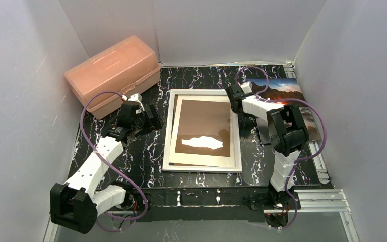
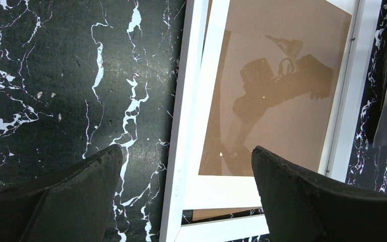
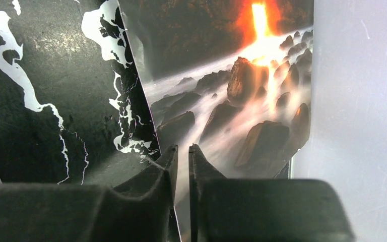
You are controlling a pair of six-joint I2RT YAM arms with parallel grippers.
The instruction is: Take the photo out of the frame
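Note:
The white picture frame [image 1: 166, 131] lies mid-table, holding a cream mat [image 1: 201, 161] with a brown rectangle [image 1: 201, 121] inside. My left gripper [image 1: 151, 118] stands open left of the frame; its fingers straddle the view of the frame's lower left in the left wrist view. At the right, glossy landscape photos [image 1: 277, 88] lie on the table, partly under my right arm. In the right wrist view my right gripper is over a photo [image 3: 221, 85] with lava and rocks, fingertips slightly apart, nothing visibly held.
A closed pink box [image 1: 111, 70] sits at the back left. Grey walls [image 1: 221, 30] border the table. Bare marble [image 1: 146, 151] shows left of and below the frame.

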